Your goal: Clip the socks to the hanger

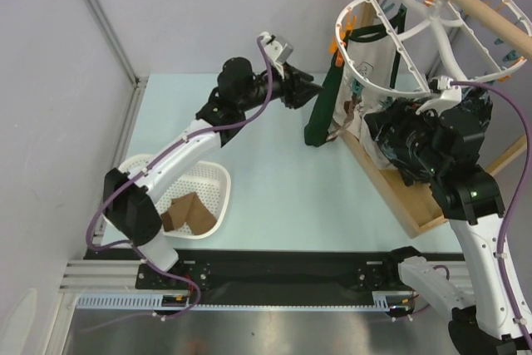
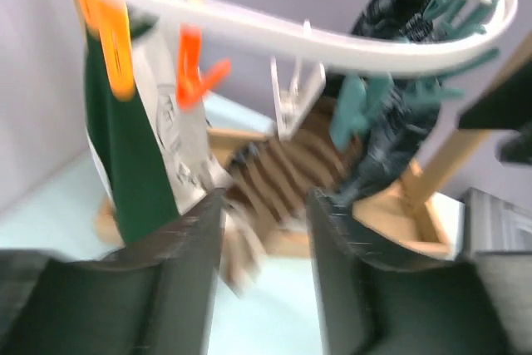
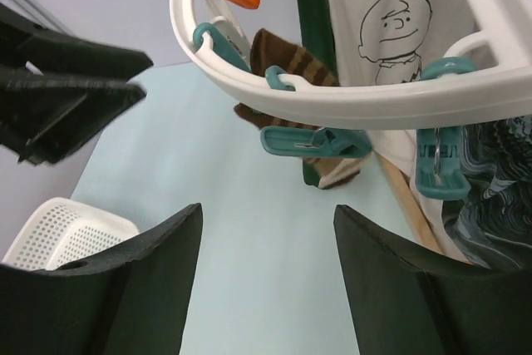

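The brown striped sock (image 3: 291, 60) hangs below the rim of the white round hanger (image 1: 342, 31), near a white clip (image 2: 291, 101). Whether that clip grips its top edge cannot be made out. Clear of the sock, my left gripper (image 1: 317, 89) is to the left of the hanger, its blurred fingers (image 2: 187, 243) apart and empty in the left wrist view. My right gripper is open with nothing in it, just under the rim where teal clips (image 3: 314, 142) hang. A white basket (image 1: 218, 172) at left holds brown socks (image 1: 189, 214).
From the hanger also hang a dark green cloth (image 1: 324, 106), a white printed cloth (image 3: 395, 31) and a dark garment (image 3: 499, 197). A wooden stand (image 1: 399, 201) supports it at right. The table's middle (image 1: 274, 180) is clear.
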